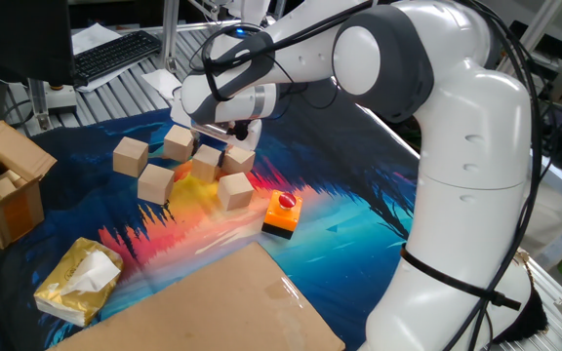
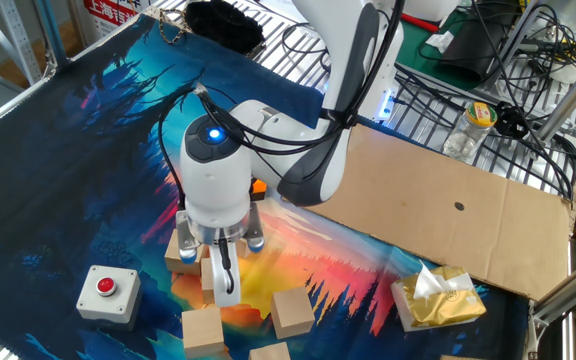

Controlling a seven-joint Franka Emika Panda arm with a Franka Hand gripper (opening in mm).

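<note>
Several plain wooden cubes lie loosely grouped on the colourful cloth, among them a left cube [image 1: 131, 156], a near cube [image 1: 235, 192] and a middle cube [image 1: 206, 163]. My gripper [image 1: 224, 135] is low at the far side of the group, close to the back cubes. From the other side, my gripper [image 2: 221, 250] hangs over cubes; one cube [image 2: 181, 262] shows beneath its side, and another cube [image 2: 291, 312] lies clear of it. A white part of the hand hides the space between the fingers, so their grip on any cube cannot be made out.
An orange box with a red button [image 1: 282, 213] stands right of the cubes, and a grey red-button box [image 2: 109, 297] stands beside them. A gold tissue pack [image 1: 81, 281], an open carton [image 1: 13, 200] and a flat cardboard sheet [image 1: 213, 307] surround bare cloth.
</note>
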